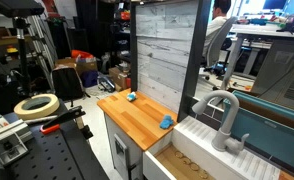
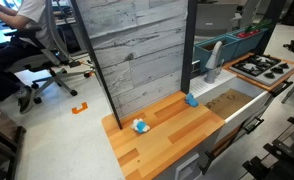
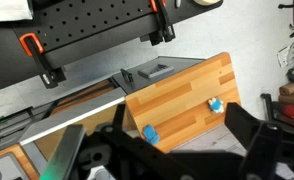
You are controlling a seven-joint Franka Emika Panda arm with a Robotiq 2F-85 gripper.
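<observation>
The wrist view shows my gripper with its dark fingers spread wide apart, open, and nothing visible between them. Below it lies a wooden counter (image 3: 177, 95). A small blue object (image 3: 149, 133) rests on the counter, close to the left finger in that view. Farther right is a small blue-and-white object (image 3: 216, 105). In exterior view 1, the blue object (image 1: 167, 121) sits near the sink end, while the blue-and-white one (image 1: 131, 97) is toward the far end. Both also show in exterior view 2, where I cannot make out the gripper.
A drawer (image 2: 227, 104) stands open beside the counter, below the faucet (image 1: 226, 115). Grey wood panelling (image 2: 147, 65) rises behind the counter. A black perforated table (image 1: 57, 155) borders the near side. Between the two small objects the wood is bare.
</observation>
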